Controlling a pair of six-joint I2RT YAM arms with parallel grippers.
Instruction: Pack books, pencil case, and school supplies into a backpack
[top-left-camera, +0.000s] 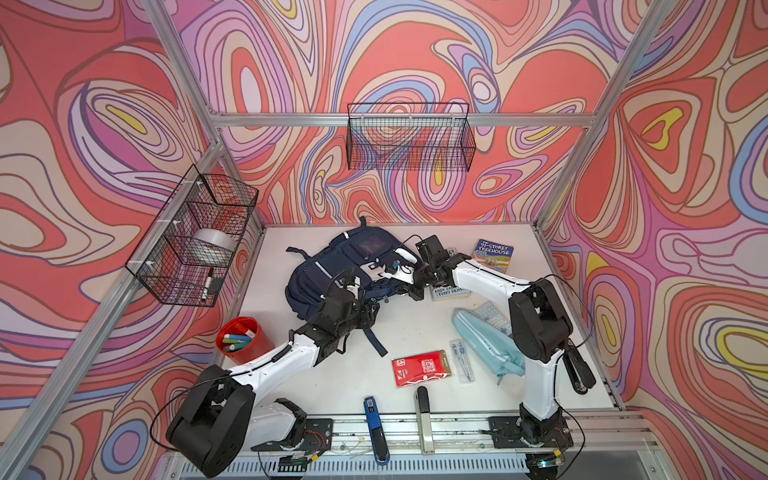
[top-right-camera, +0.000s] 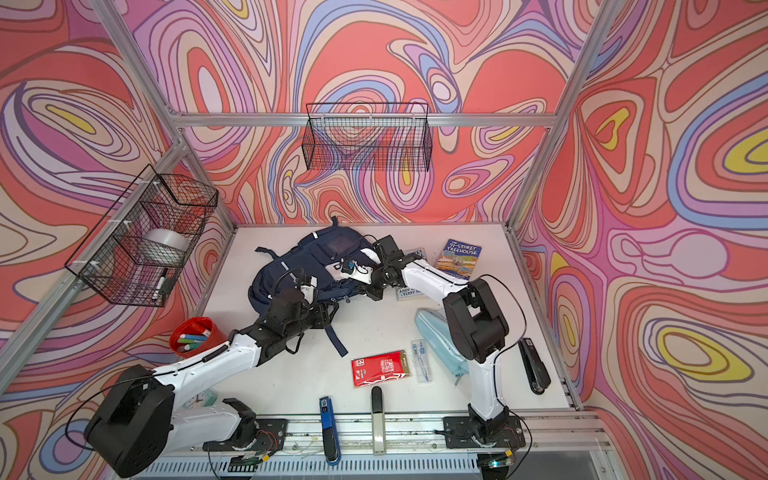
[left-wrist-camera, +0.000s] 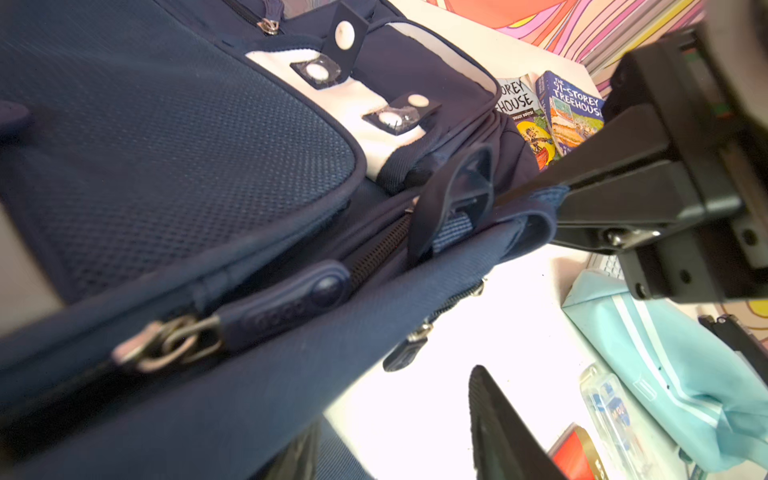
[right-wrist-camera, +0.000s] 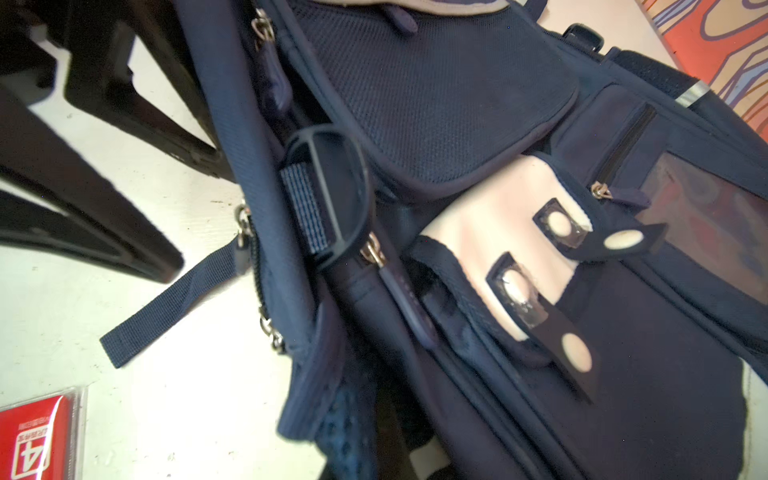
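Note:
The navy backpack (top-left-camera: 336, 272) lies on the table at back left, its opening's zip (left-wrist-camera: 376, 248) parted along the near edge. My right gripper is shut on that edge near its right end; the cloth bunches at its tips, which the right wrist view hides behind fabric. Close by, my left gripper stands open beside the same edge, with no cloth clearly between its fingers. On the right lie the teal pencil case (top-left-camera: 488, 342), the books (top-left-camera: 493, 254) their neighbour, the red packet (top-left-camera: 421, 368) and the clear pen pack (top-left-camera: 461, 361).
A red cup (top-left-camera: 244, 340) with markers stands at front left. A grey keyboard-like item (top-left-camera: 492, 317) lies partly under the pencil case, and a black case (top-left-camera: 578, 368) sits at far right. Bare table shows between the backpack and the red packet.

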